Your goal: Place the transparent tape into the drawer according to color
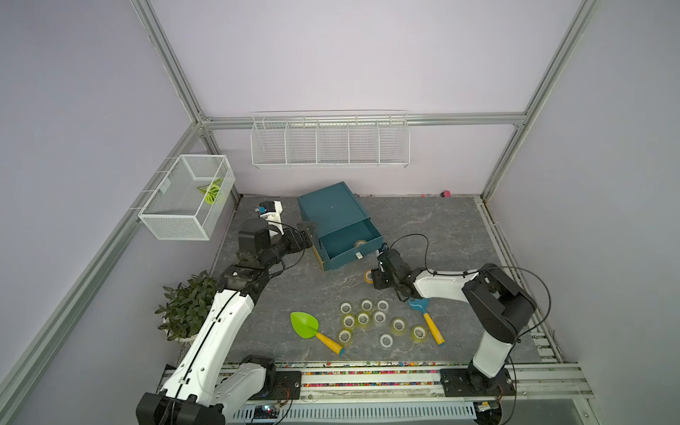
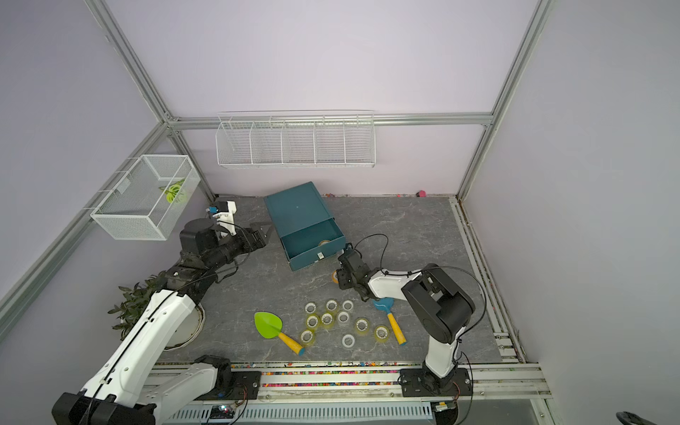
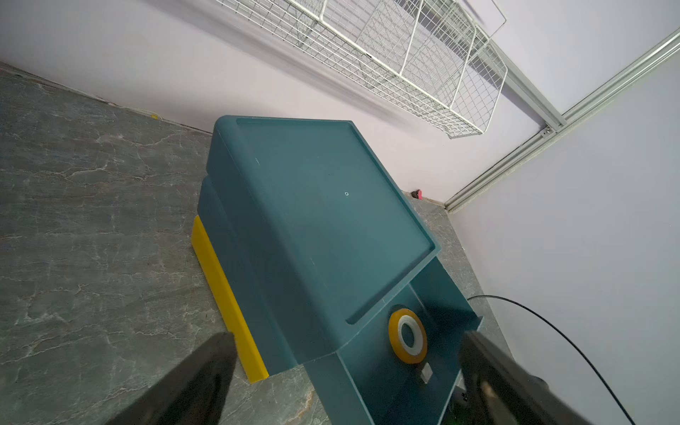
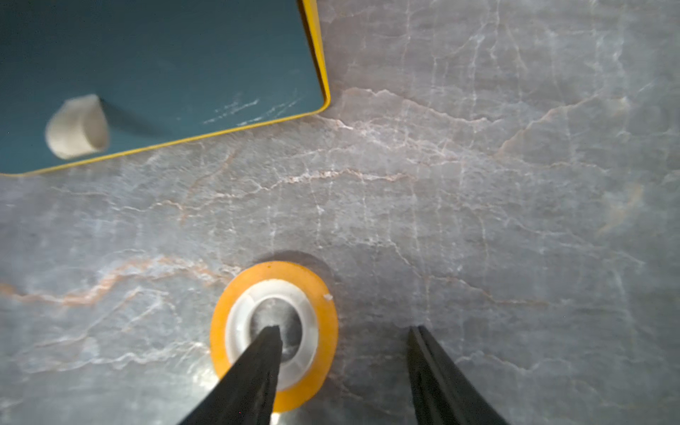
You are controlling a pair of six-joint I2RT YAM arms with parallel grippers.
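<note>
A teal drawer unit [image 3: 318, 212] stands with its drawer [image 1: 340, 248] pulled out; an orange tape roll [image 3: 396, 340] lies inside. A second orange roll [image 4: 318, 340] lies on the table before the drawer, under my right gripper. One fingertip is over the roll, the other right of it; whether they grip it is unclear. My left gripper is open beside the unit, nothing between its fingers. Several clear and yellowish tape rolls [image 1: 379, 317] lie toward the table's front.
A green trowel [image 1: 304, 324] lies front left, a blue rake [image 1: 433, 329] front right. A plant [image 1: 185, 304] stands at the left edge. Wire baskets [image 1: 329, 141] hang on the back and left walls. The table's back right is clear.
</note>
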